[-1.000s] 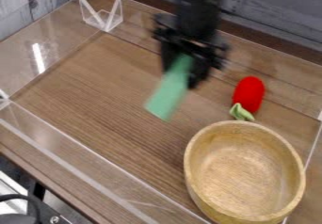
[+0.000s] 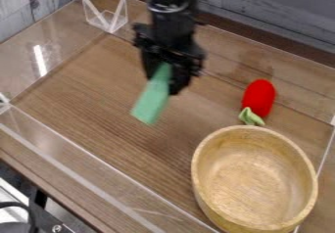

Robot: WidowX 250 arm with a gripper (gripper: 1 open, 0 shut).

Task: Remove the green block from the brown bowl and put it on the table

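Observation:
Held in my gripper [image 2: 163, 69] is the green block [image 2: 152, 96], a long piece pointing down and slightly left. Dark fingers close around its upper end, and its lower part is in plain sight. The block hangs over the middle of the wooden table [image 2: 85, 98]; I cannot tell how high its lower end is. The bowl [image 2: 253, 179], light tan-brown, stands at the lower right, well apart from the block, and looks empty.
A red object with a green end [image 2: 258, 101] lies behind the bowl on the right. At the back left stands a clear plastic piece [image 2: 105, 14]. Bare table spreads out left of the bowl. A black cable [image 2: 19, 212] shows at the lower left corner.
Over the last second the gripper and green block moved a little to the left. The bowl and red object have not moved.

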